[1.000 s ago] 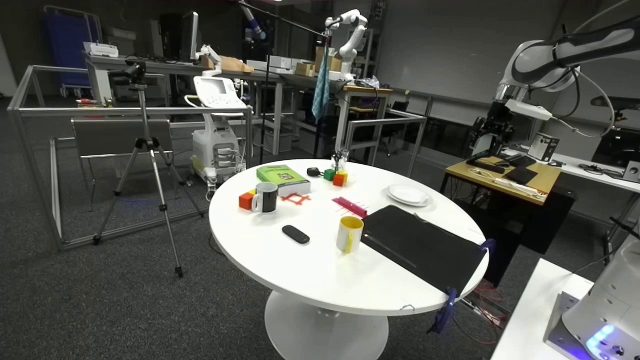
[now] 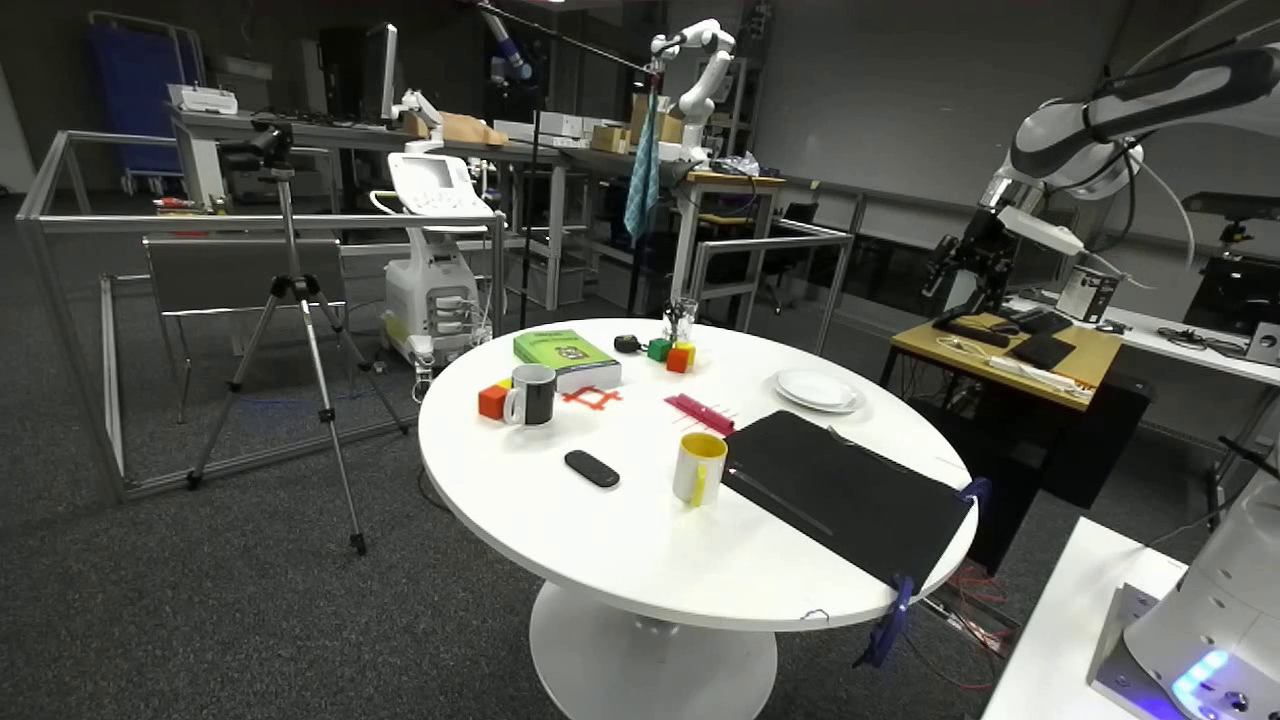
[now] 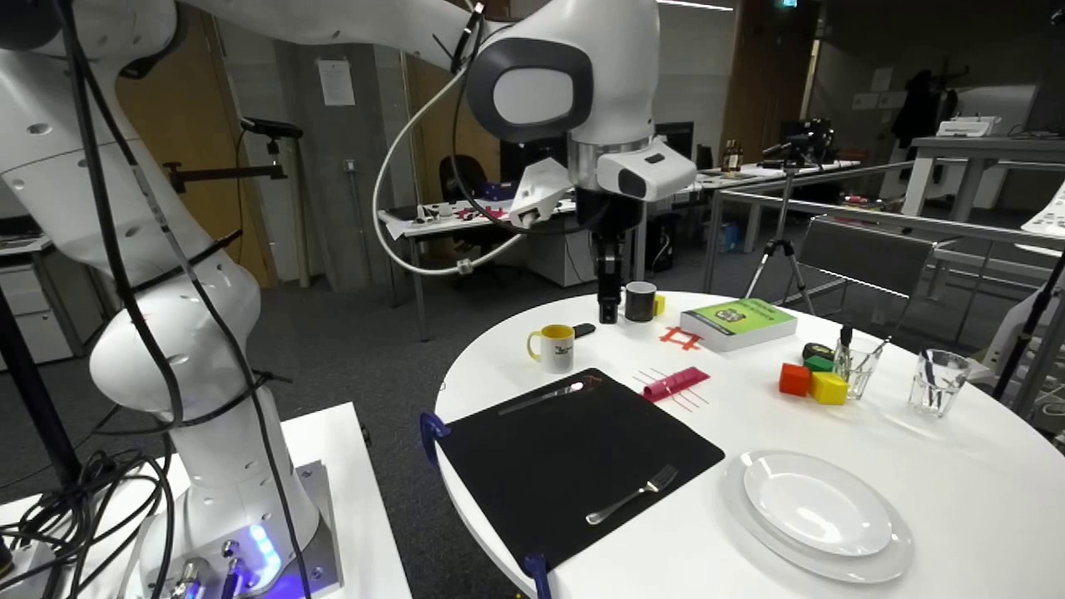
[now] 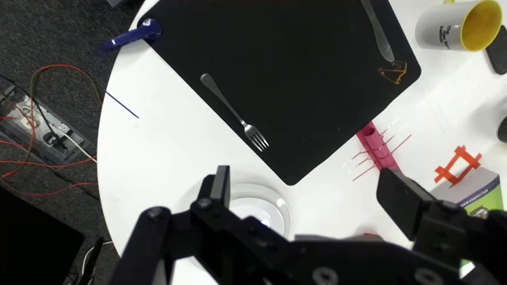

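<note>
My gripper is open, its two fingers wide apart with nothing held between them. It hangs well above the round white table, also seen as the gripper [image 3: 609,284] in exterior view 2. On the black mat [image 4: 285,85] lie a fork [image 4: 233,110] near one edge and a knife [image 4: 378,33] near the opposite side. Two stacked white plates [image 3: 819,499] sit beside the mat, partly covered by the left finger in the wrist view. A white mug with yellow inside [image 2: 699,468] stands by the mat's other side.
A pink tube with spikes [image 3: 676,383], an orange lattice [image 2: 591,397], a green book [image 2: 564,360], a dark mug [image 2: 531,396], a black remote [image 2: 591,468], coloured cubes [image 3: 795,379] and glasses [image 3: 938,384] share the table. Blue clamps [image 2: 888,624] grip the mat's edge.
In exterior view 1 the arm's hand and gripper have shifted slightly left and a little lower. The objects on the table look unmoved.
</note>
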